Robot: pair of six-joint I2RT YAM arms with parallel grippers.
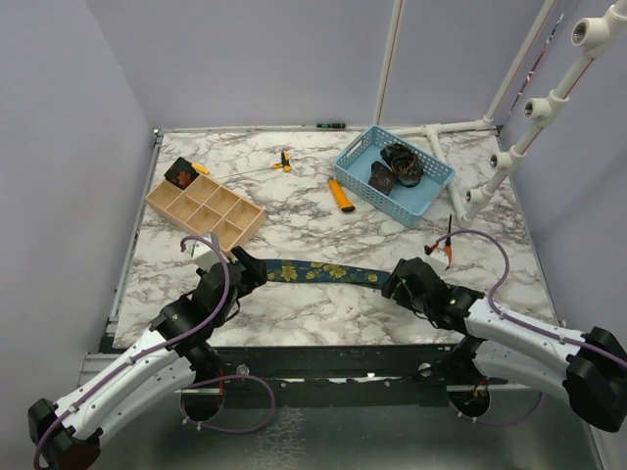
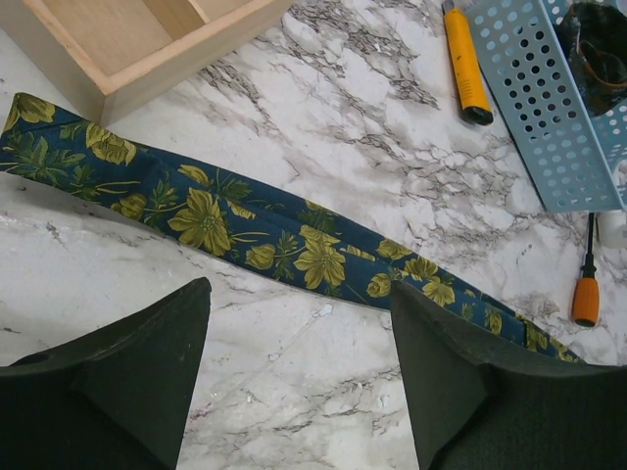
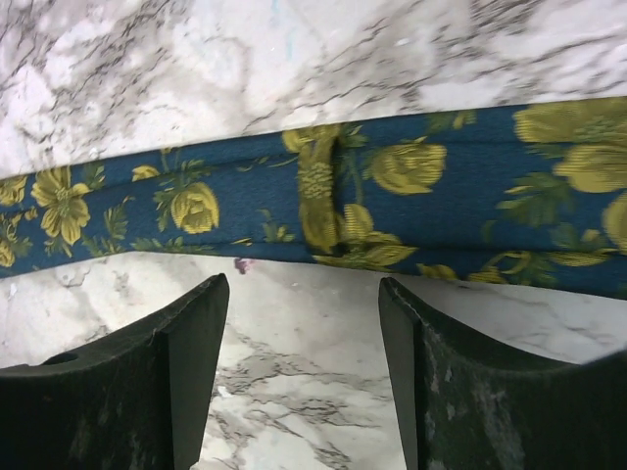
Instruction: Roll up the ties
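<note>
A dark blue tie (image 1: 328, 272) with yellow flowers lies stretched across the marble table, running between my two grippers. The left wrist view has its wide end at the upper left, close to the wooden box, and the tie (image 2: 313, 245) narrows toward the right. My left gripper stands open on the near side of the tie, nothing between its fingers. In the right wrist view the tie (image 3: 245, 201) crosses above the fingertips, with a yellow loop (image 3: 318, 191) standing out across it. Open and empty too is my right gripper, just short of the tie's near edge.
A compartmented wooden box (image 1: 206, 208) stands at the left, holding a dark folded item (image 1: 181, 173). At the back right is a blue basket (image 1: 395, 176) with dark rolled items. An orange-handled tool (image 1: 341, 195) lies mid-table; a screwdriver (image 1: 448, 257) lies at the right.
</note>
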